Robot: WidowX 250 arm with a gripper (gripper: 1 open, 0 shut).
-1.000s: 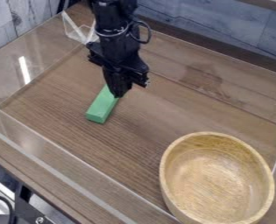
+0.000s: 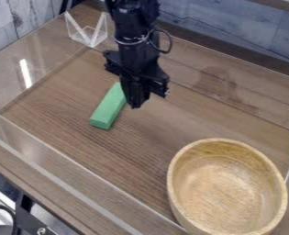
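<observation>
A black robot arm stands at the upper middle, its gripper [image 2: 134, 92] low over the wooden table just right of a flat green rectangular block [image 2: 107, 108], whose far end is partly behind it. Whether the gripper's fingers are open or shut, or touch the block, is hard to tell from this view.
A large empty tan bowl [image 2: 225, 145] sits at the front right. The wooden table [image 2: 110, 156] is otherwise mostly clear, with transparent pieces at its left edge and back left. Grey-blue walls border the back, and a dark cable lies at the bottom left.
The arm and gripper have shifted slightly rightward, showing a little more of the gripper's side. The green block and bowl look unmoved.
</observation>
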